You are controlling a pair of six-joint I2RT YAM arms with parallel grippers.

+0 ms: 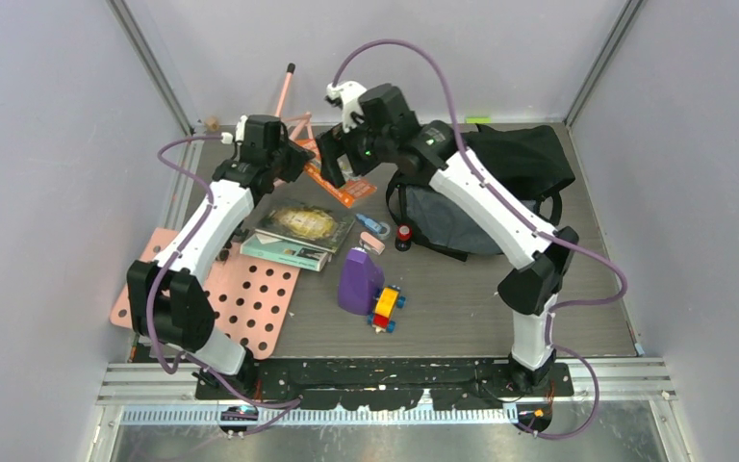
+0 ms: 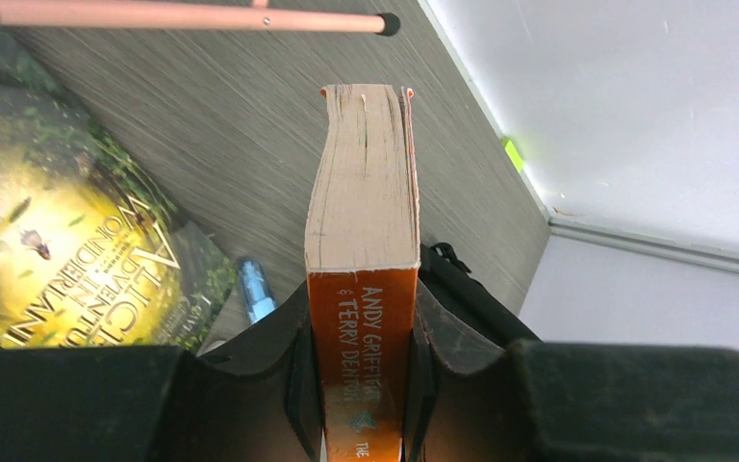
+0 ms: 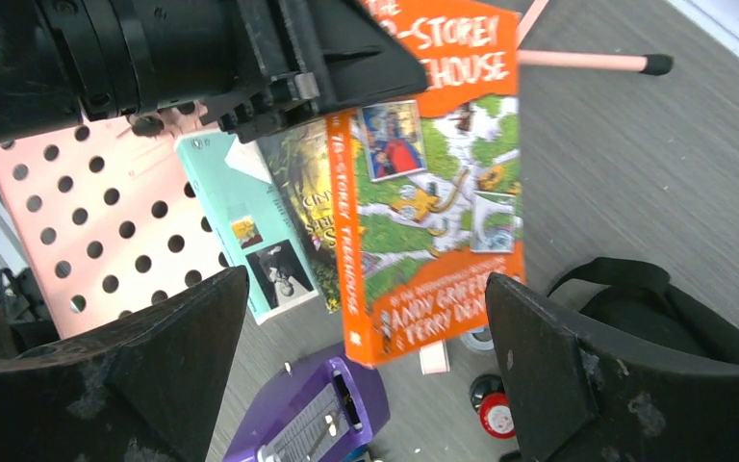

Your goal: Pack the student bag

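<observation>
An orange paperback (image 2: 364,318) is clamped by its spine in my left gripper (image 1: 300,159), held up above the table. Its illustrated front cover (image 3: 433,212) faces the right wrist camera. My right gripper (image 1: 335,164) is open close to the book's free side; in the right wrist view the book lies ahead, between the spread fingers but with nothing gripped. To the right is the black and grey bag (image 1: 457,217), partly hidden by my right arm. A dark book with a yellow cover picture (image 1: 306,222) rests on a teal book (image 1: 285,252).
A purple container (image 1: 358,282) and a toy vehicle (image 1: 385,308) stand front centre, near a red-topped item (image 1: 403,238) and a blue item (image 1: 369,223). A pink pegboard (image 1: 250,298) lies at left, pink legs (image 1: 287,91) behind. The front right table is clear.
</observation>
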